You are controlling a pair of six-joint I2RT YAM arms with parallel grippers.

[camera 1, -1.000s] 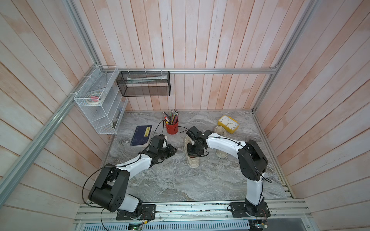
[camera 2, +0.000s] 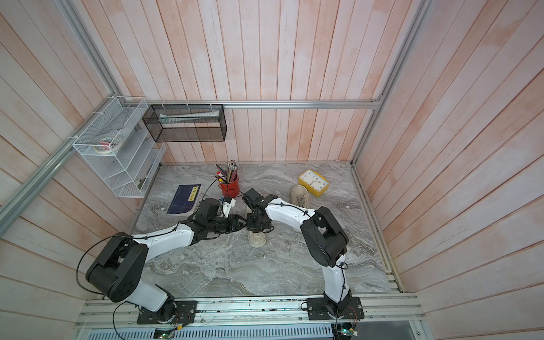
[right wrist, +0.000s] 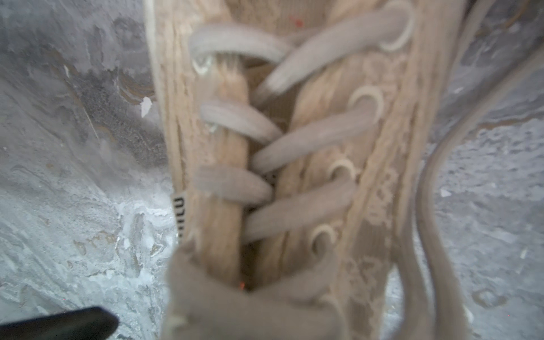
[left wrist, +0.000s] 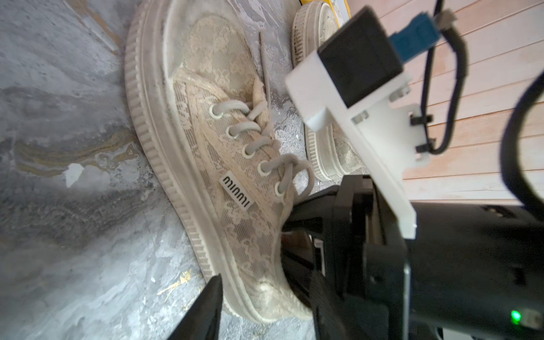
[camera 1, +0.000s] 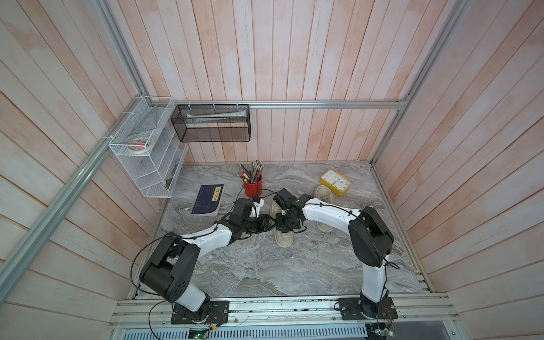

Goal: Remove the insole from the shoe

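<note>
A cream lace sneaker (left wrist: 238,215) stands mid-table, its heel toward the front edge. My right gripper (camera 1: 283,225) is down at the shoe's opening, shut; in the left wrist view its black body covers the opening, so the insole is hidden. The right wrist view shows the laces (right wrist: 300,136) close up, blurred. My left gripper stands open at the heel end, the sneaker's side showing beyond its fingers, with nothing seen held.
A second sneaker (camera 2: 299,195) lies to the right, beside a yellow clock (camera 2: 313,181). A red pen cup (camera 1: 252,187) and navy notebook (camera 1: 206,198) are at the back left. The front of the table is clear.
My left gripper has moved right, up to the shoe.
</note>
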